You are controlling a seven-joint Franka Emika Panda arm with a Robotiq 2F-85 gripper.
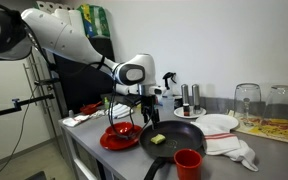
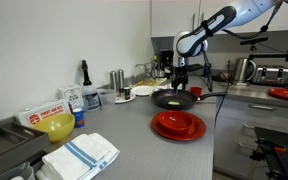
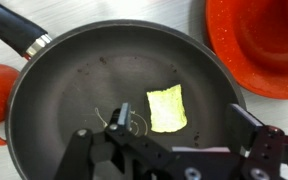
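Observation:
A yellow sponge-like piece (image 3: 166, 109) lies flat inside the black frying pan (image 3: 74, 85). In exterior view 1 the same yellow piece (image 1: 158, 139) rests toward the pan's left side, with the pan (image 1: 189, 143) on the counter. My gripper (image 1: 152, 110) hangs above the pan and points down, apart from the yellow piece. From the wrist, the gripper's dark fingers (image 3: 246, 125) stand wide apart at the lower part of the picture, nothing held between them. The red plate and bowl (image 2: 179, 125) sit beside the pan.
A red mug (image 1: 188, 164) stands close to the pan's handle (image 1: 158, 167). White cloth (image 1: 229, 146) and a white plate (image 1: 217, 122) lie to the pan's right. Glass jars (image 1: 248, 100) stand farther back. Bare counter (image 2: 134, 150) shows in exterior view 2.

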